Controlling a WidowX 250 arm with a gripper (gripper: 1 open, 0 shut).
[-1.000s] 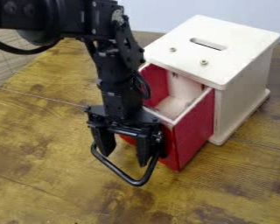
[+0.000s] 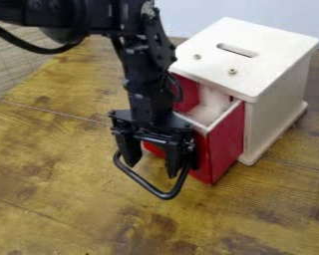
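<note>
My black gripper (image 2: 152,159) hangs in front of a wooden box (image 2: 275,110) with a cream top, at the front face of its pulled-out red drawer (image 2: 222,149). A black bar loop crosses below the fingers. Whether the fingers are open or shut, or hold the drawer, is unclear. The drawer's cream interior shows partly behind the arm.
The wooden tabletop (image 2: 56,189) is clear at left and in front. A thin line crosses it at the left. A pale wall (image 2: 309,20) stands behind the box.
The gripper has shifted a little up and to the right, and the loop beneath it sits higher. The box looks unmoved, but the drawer has slid in a little.
</note>
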